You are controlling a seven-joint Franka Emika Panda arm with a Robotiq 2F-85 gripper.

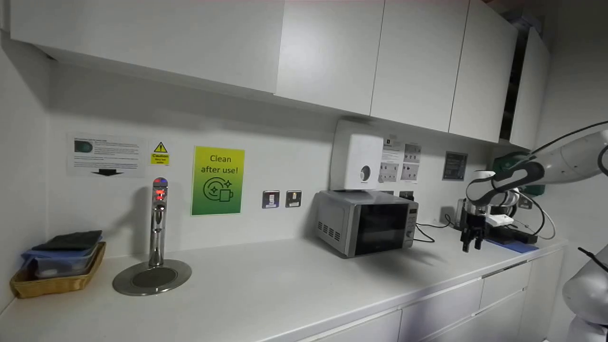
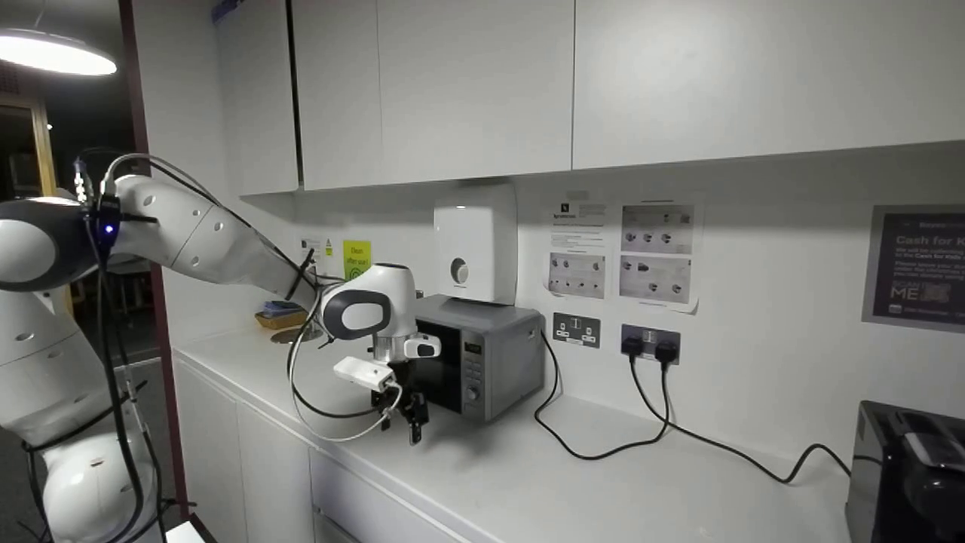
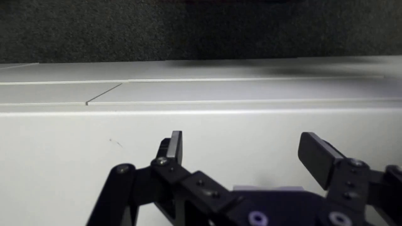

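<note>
My gripper is open above the white countertop, its two black fingers wide apart with nothing between them. In the second exterior view the gripper hangs pointing down, in front of the grey microwave and towards its control-panel side. From the first exterior view, the gripper appears to the right of the microwave, whose door looks closed. Below the counter's front edge, the wrist view takes in the drawer fronts and the dark floor.
A white dispenser is above the microwave, under the wall cabinets. Black cables run across the counter to a dark appliance. A tap and a wicker basket stand far left. Clear counter lies between tap and microwave.
</note>
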